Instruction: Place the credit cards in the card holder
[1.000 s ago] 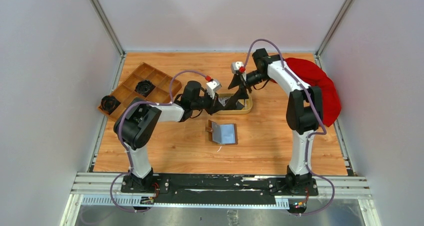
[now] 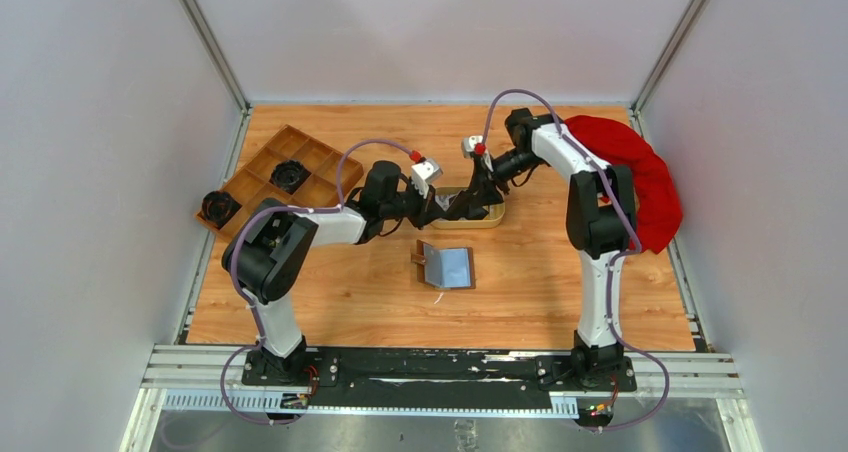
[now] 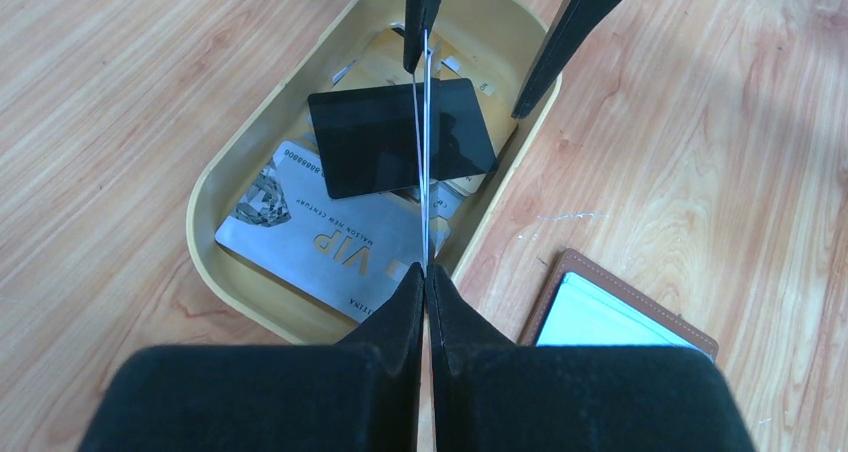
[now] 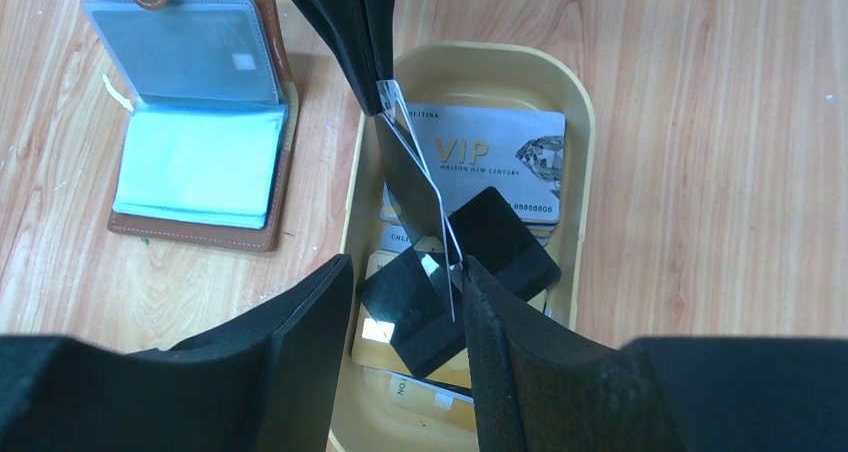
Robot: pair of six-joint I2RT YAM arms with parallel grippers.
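Observation:
Two thin cards (image 3: 426, 152), seen nearly edge-on, stand out from the tips of my left gripper, which is shut on one end of them. In the right wrist view the held cards (image 4: 408, 177) splay slightly apart towards their far end. My right gripper is open around that far end, one finger close beside the cards and the other well clear; contact cannot be made out. Below lies a beige box (image 4: 583, 172) with a black card (image 4: 505, 237), a silver VIP card (image 4: 490, 152) and more cards. The brown card holder (image 2: 448, 268) lies opened out nearby.
A wooden compartment tray (image 2: 328, 160) with black coils sits at the left. Red cloth (image 2: 640, 182) is bunched at the right. In front of the card holder, the table (image 2: 390, 317) is bare.
My right gripper has come down and slightly towards the table's front around the cards' far end. My left arm is almost still; box and card holder have not moved.

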